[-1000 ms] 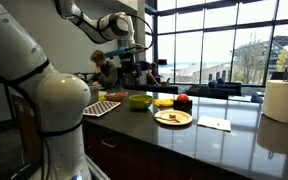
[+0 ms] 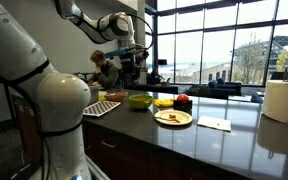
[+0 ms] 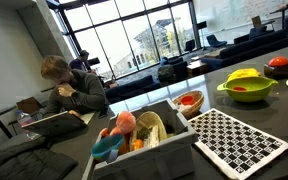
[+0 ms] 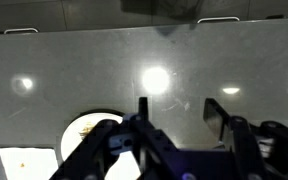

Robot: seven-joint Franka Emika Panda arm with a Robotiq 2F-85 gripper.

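Observation:
My gripper hangs high over the left part of the dark counter, well clear of everything on it. In the wrist view its two fingers stand apart and point down at the bare counter; no held object shows between them, and their lower parts merge into the dark gripper body. Below the arm sits a green bowl, with something red inside it in exterior view 2. A round plate lies nearer the counter's front edge with a small brownish item on it; the wrist view shows part of this plate.
Yellow cloth and a red rounded object lie behind the bowl. A checkered board is beside a grey bin of assorted items. White paper rests right of the plate. A person sits beyond the counter.

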